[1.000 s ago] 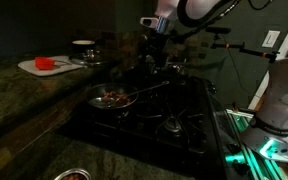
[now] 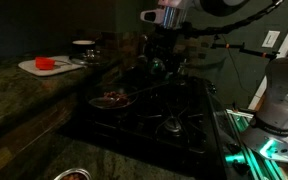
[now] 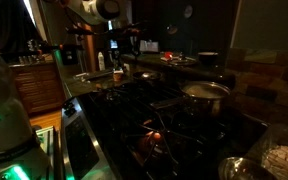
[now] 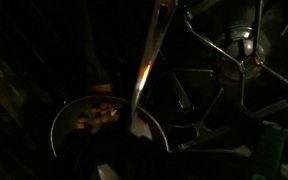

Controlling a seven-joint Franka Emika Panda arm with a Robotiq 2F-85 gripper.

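A round pan with pieces of food in it rests on the stovetop in exterior view 1, its long handle pointing right. Exterior view 2 shows the pan on the far burners. My gripper hangs above the stove, to the right of the pan and clear of it. It is open, with nothing seen between its fingers. From the wrist, the pan is low in the picture, partly covered by dark shapes. A shiny handle runs up from it. The fingertips are hard to make out in the dark.
A white tray with a red item sits on the counter behind. Near the front are a metal bowl and a clear container of food. Burner grates right of the pan are bare.
The upper part of my arm has shifted slightly over the stove. The pan is in the same place but looks darker now than about a second ago.
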